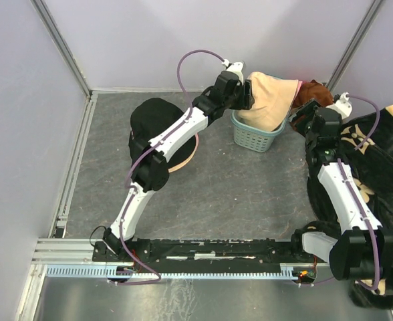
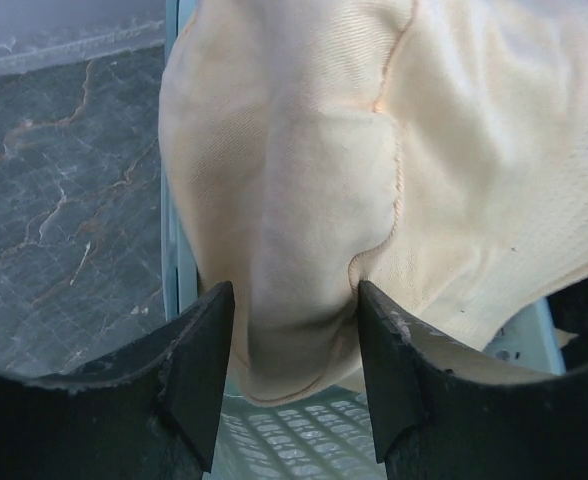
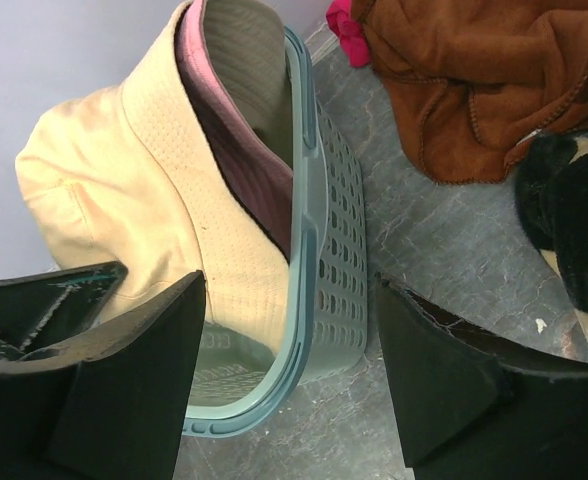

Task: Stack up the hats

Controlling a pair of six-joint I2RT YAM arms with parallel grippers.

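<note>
A cream hat point(image 1: 270, 97) sits in the pale green basket point(image 1: 254, 139) at the back. In the right wrist view its pink brim edge point(image 3: 219, 105) shows. My left gripper is over the basket's left side, part open, with a fold of the cream hat point(image 2: 324, 200) between its separated fingers. My right gripper is open at the basket's right side; the rim passes across its gap, and no grip shows. At the left of the floor lies a black hat point(image 1: 158, 120) with a pink and cream brim, partly behind my left arm.
Brown cloth point(image 1: 313, 92) lies behind and right of the basket. A dark patterned blanket point(image 1: 383, 154) fills the right side. The grey floor point(image 1: 230, 200) in front of the basket is clear.
</note>
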